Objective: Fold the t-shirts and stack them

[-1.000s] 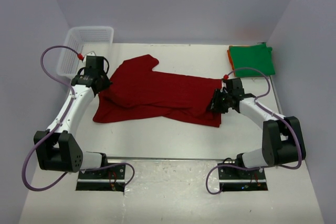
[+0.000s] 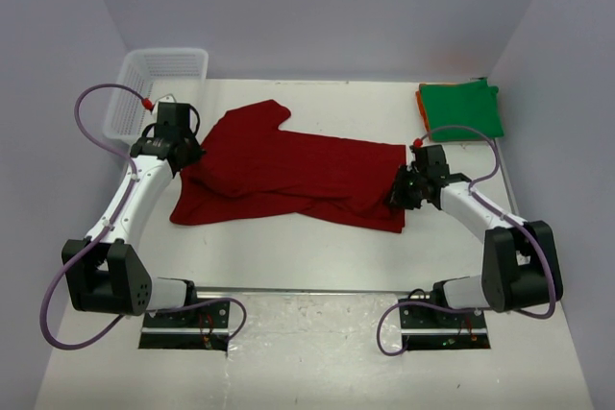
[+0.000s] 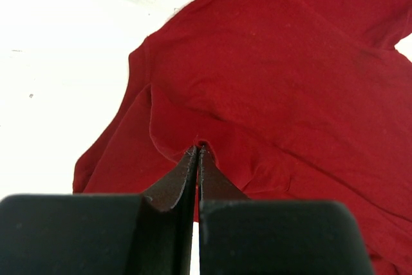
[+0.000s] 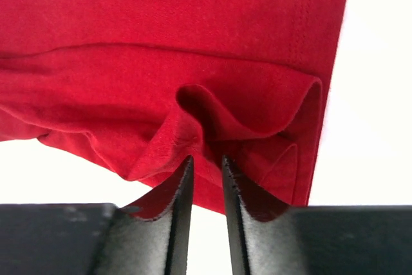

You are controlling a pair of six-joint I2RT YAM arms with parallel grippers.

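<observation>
A red t-shirt (image 2: 307, 165) lies spread sideways across the table, its near edge partly folded over and wrinkled. At its left end my left gripper is shut, with a pinched ridge of red cloth at its fingertips. At the right end my right gripper stands part open, a narrow gap between its fingers. Red cloth shows in and beyond that gap, under a raised, curling fold (image 4: 193, 111); whether the fingers touch it I cannot tell.
A folded green shirt (image 2: 461, 110) rests at the back right, with an orange edge (image 2: 421, 112) showing beside it. An empty-looking white basket (image 2: 200, 64) stands at the back left. White table (image 2: 288, 252) is bare in front of the red shirt.
My right gripper has shifted slightly to the right, and its fingers look closer together. The left arm and the red shirt look unchanged.
</observation>
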